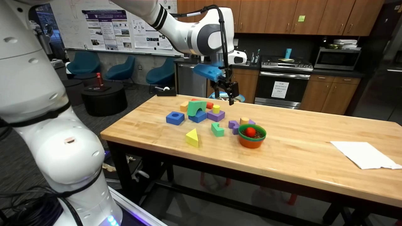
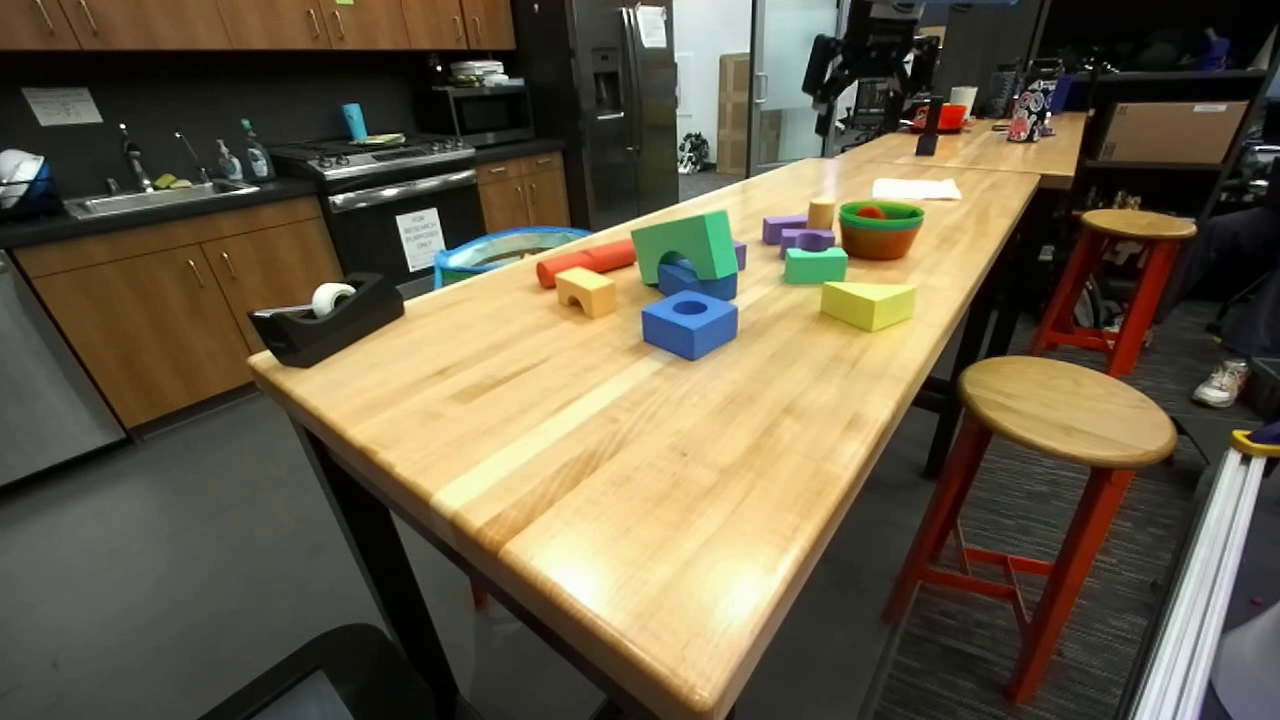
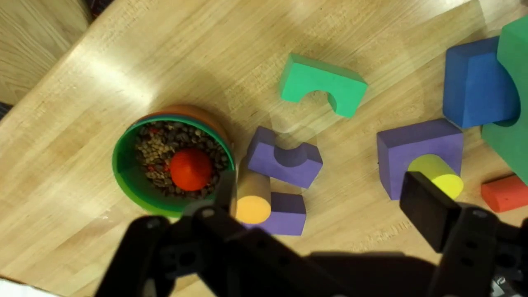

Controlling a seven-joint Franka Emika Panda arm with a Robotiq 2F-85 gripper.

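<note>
Above the table hangs my gripper (image 1: 225, 98), open, with nothing between its fingers; in the wrist view its two black fingers (image 3: 429, 210) stand wide apart. Below it in that view lies a bowl (image 3: 119, 170), green inside and orange outside, holding dark and tan bits and a red rounded piece (image 3: 190, 169). Beside the bowl a purple arch block (image 3: 287, 166), an orange cylinder (image 3: 253, 208) and another purple block (image 3: 287, 222) sit close together. A green arch block (image 3: 324, 84) lies apart. On a larger purple block (image 3: 420, 141) stands a yellow cylinder (image 3: 435, 173), partly covered by one finger.
A green arch (image 2: 690, 244) leans over a blue block (image 2: 699, 282). Nearby are a blue block with a hole (image 2: 690, 326), a yellow wedge (image 2: 867, 305), a small orange arch (image 2: 587, 292) and red cylinders (image 2: 588, 260). White paper (image 1: 363, 154) lies right; the table between is clear.
</note>
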